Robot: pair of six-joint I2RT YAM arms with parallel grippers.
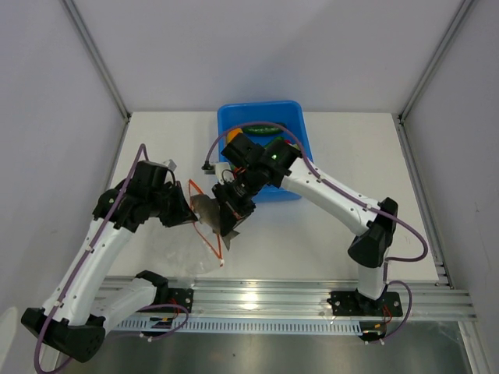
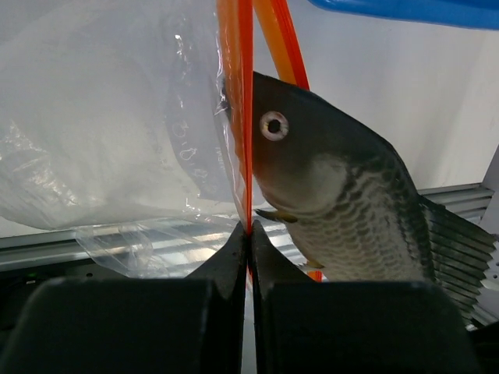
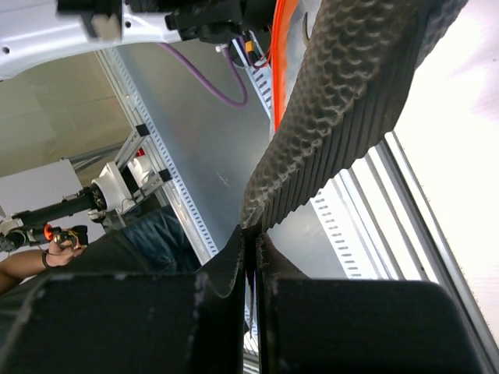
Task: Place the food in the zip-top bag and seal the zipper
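Observation:
The clear bag [image 2: 117,125] with an orange zipper strip hangs from my left gripper, which is shut on its edge. A grey toy fish [image 2: 335,202] is at the bag's opening, its head between the orange strips. My right gripper is shut on the fish's tail end, with the scaly body rising from the fingertips. In the top view the fish [image 1: 207,214] is largely covered by the right arm, beside the bag's orange edge.
A blue bin [image 1: 277,109] with toy vegetables stands at the back centre, partly under the right arm. The white table [image 1: 351,148] is clear to the right and left of it. A metal rail runs along the front edge.

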